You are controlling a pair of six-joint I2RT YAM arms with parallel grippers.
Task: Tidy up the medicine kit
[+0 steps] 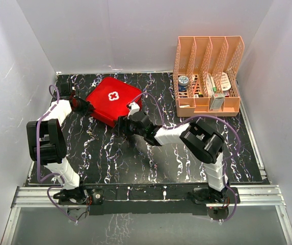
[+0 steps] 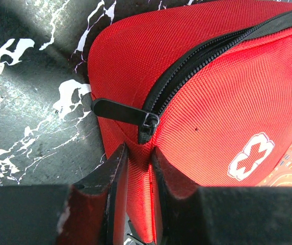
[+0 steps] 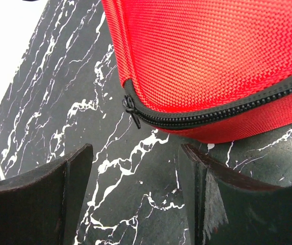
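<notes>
The red medicine kit bag (image 1: 110, 94) with a white cross lies at the back left. My left gripper has closed on the fabric at the bag's corner, just below the black zipper pull (image 2: 119, 112), with red cloth pinched between its fingertips. My right gripper is open near the bag's opposite front corner. In the right wrist view the black zipper (image 3: 196, 115) and its small puller (image 3: 130, 104) sit just beyond the fingers, with nothing between them.
A peach organizer (image 1: 209, 107) with upright dividers stands at the back right, holding a round blue-lidded jar (image 1: 183, 81), boxes and small items. The dark marble table (image 1: 151, 163) is clear at the front and middle. Walls border the left, right and back.
</notes>
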